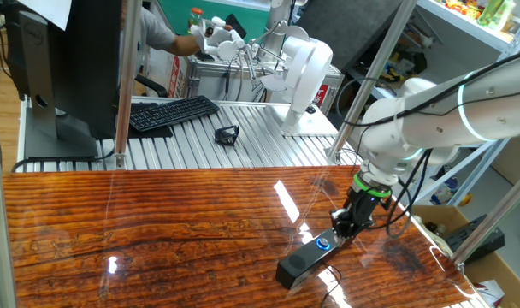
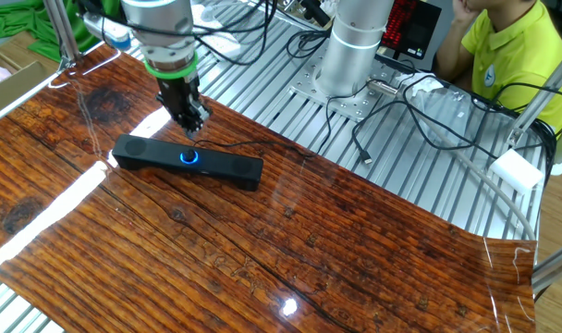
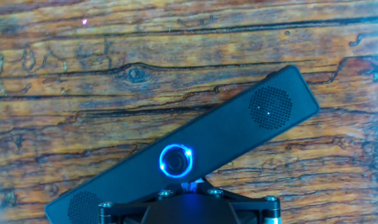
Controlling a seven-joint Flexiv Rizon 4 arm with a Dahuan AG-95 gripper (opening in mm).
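Note:
A long black speaker bar (image 1: 303, 259) with a blue glowing ring around its knob (image 1: 323, 244) lies on the glossy wooden tabletop. In exterior view 2 the whole bar (image 2: 221, 166) shows, its knob (image 2: 189, 156) near the middle. My gripper (image 2: 194, 128) hangs pointing down just behind the bar there. From the wrist, the bar (image 3: 223, 132) runs diagonally, and the lit knob (image 3: 176, 161) sits slightly left of and ahead of my gripper. The fingertips appear together, with nothing visible between them. Whether they touch the bar cannot be told.
A thin black cable (image 2: 253, 143) trails from the bar across the table's back edge. Wide stretches of the wooden table (image 1: 157, 231) are bare. A keyboard (image 1: 174, 115) and a white fan-like device (image 1: 304, 77) stand on the metal surface beyond.

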